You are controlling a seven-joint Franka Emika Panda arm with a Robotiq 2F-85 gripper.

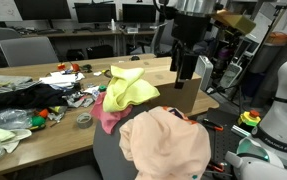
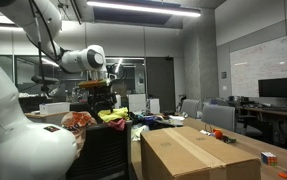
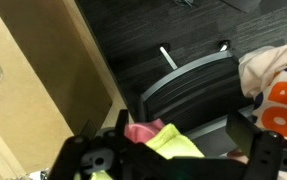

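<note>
My gripper (image 1: 186, 78) points down, high above the chair side of the table. In the wrist view the gripper is open, its dark fingers wide apart, with nothing seen held between them. A yellow cloth (image 1: 130, 90) lies draped over a magenta cloth (image 1: 109, 117) at the chair back; parts of the yellow cloth (image 3: 175, 143) and magenta cloth (image 3: 143, 131) show below the fingers in the wrist view. A pale peach cloth (image 1: 165, 145) hangs nearer the robot, and its patterned side (image 3: 283, 95) shows at right in the wrist view.
A dark chair (image 1: 111, 150) stands under the cloths. A closed cardboard box (image 2: 188, 150) sits close by on the table. Tools, cables, a tape roll (image 1: 84, 120) and a clear bag (image 1: 11, 118) clutter the wooden table (image 1: 45, 145).
</note>
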